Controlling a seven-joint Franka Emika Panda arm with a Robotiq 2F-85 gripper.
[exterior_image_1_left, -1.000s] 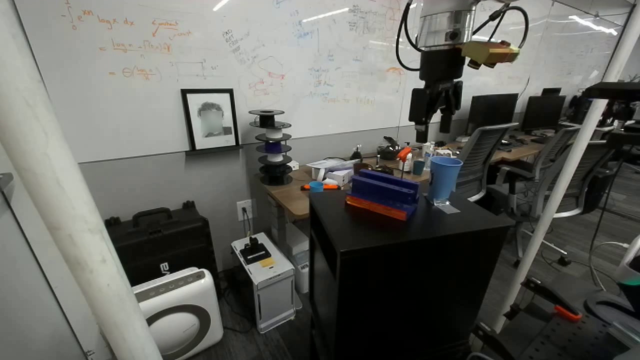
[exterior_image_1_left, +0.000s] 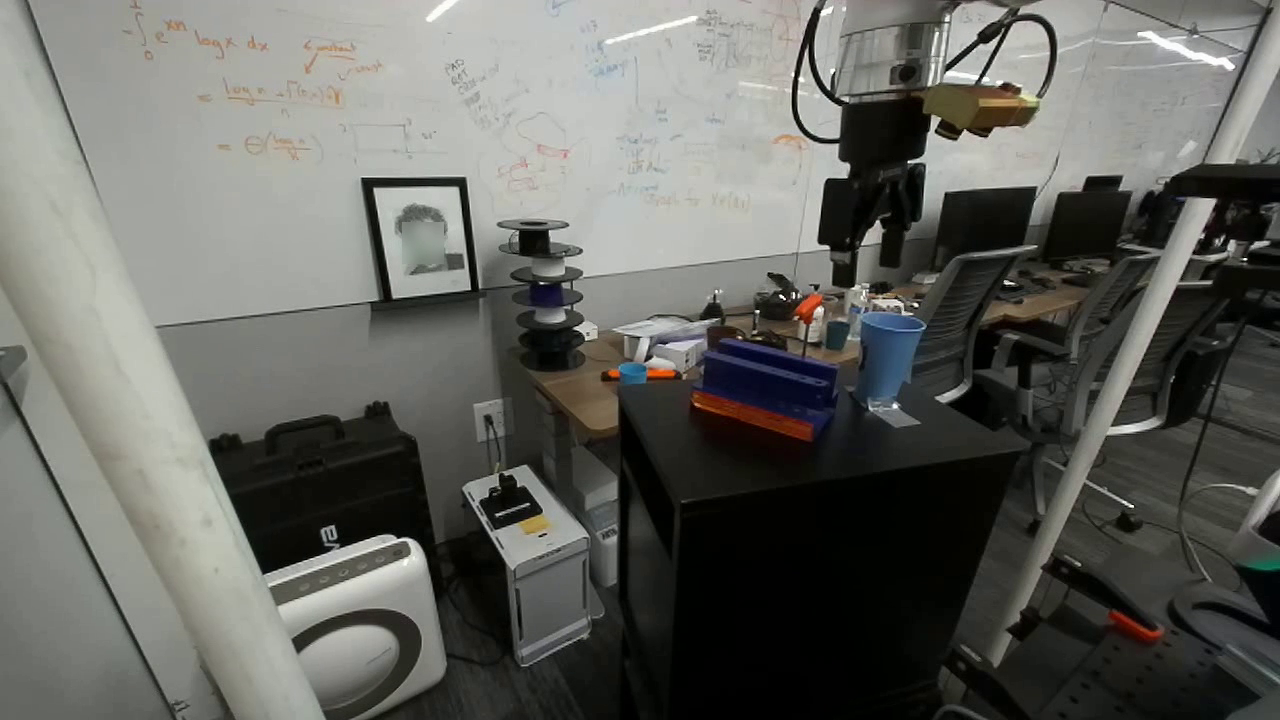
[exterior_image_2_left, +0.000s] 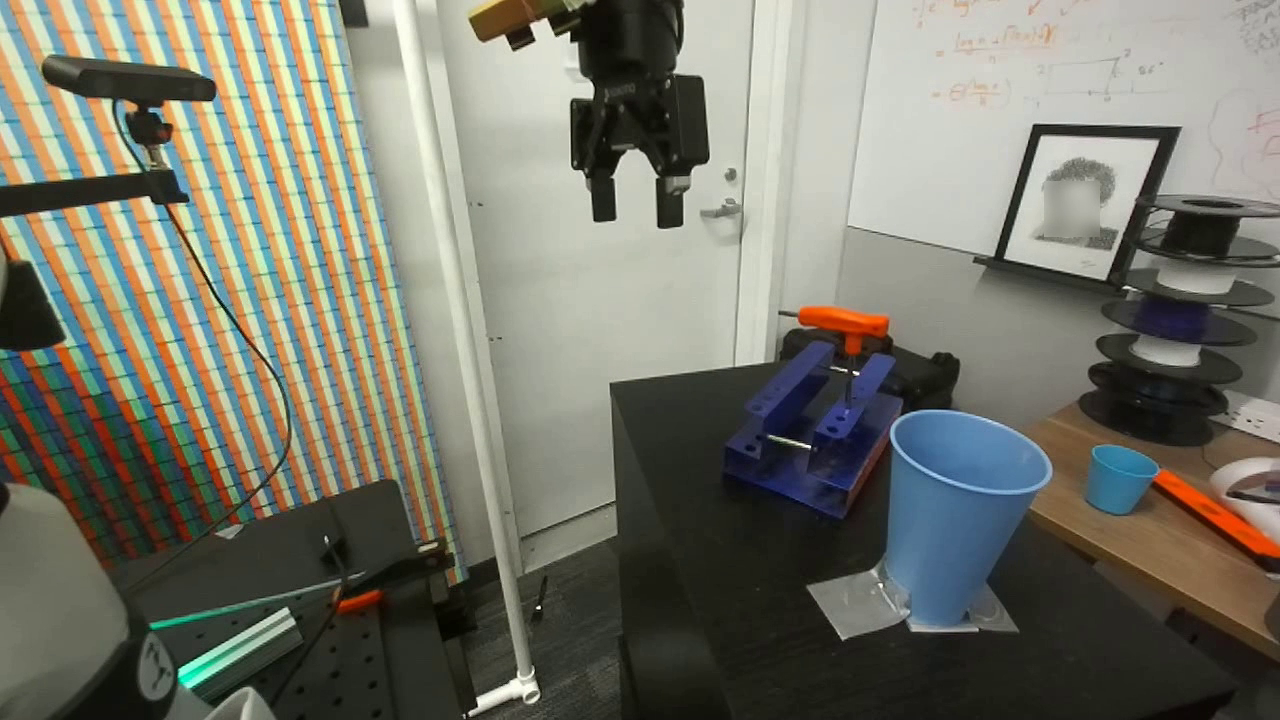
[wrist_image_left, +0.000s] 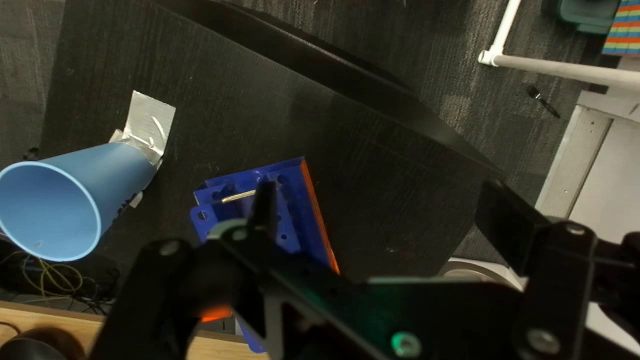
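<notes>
High above the black cabinet, my gripper (exterior_image_2_left: 637, 204) stands open, and nothing shows between its fingers. A blue holder (exterior_image_2_left: 816, 432) with raised rails and an orange base edge rests on the cabinet top. An orange-handled T-shaped hex key (exterior_image_2_left: 843, 320) stands upright in the holder; in the wrist view my own finger and linkage hide most of it. Close by is a blue cup (exterior_image_2_left: 966, 516), upright and empty as far as the wrist view shows inside it, with grey tape (wrist_image_left: 149, 123) at its base.
The black cabinet top (exterior_image_1_left: 768, 462) is otherwise bare. Behind it, a wooden desk (exterior_image_2_left: 1062, 504) carries a small blue cup (exterior_image_2_left: 1120, 479), an orange tool (exterior_image_2_left: 1218, 516) and stacked spools (exterior_image_2_left: 1170, 318). White poles (exterior_image_1_left: 1134, 324) stand on either side in exterior view 1.
</notes>
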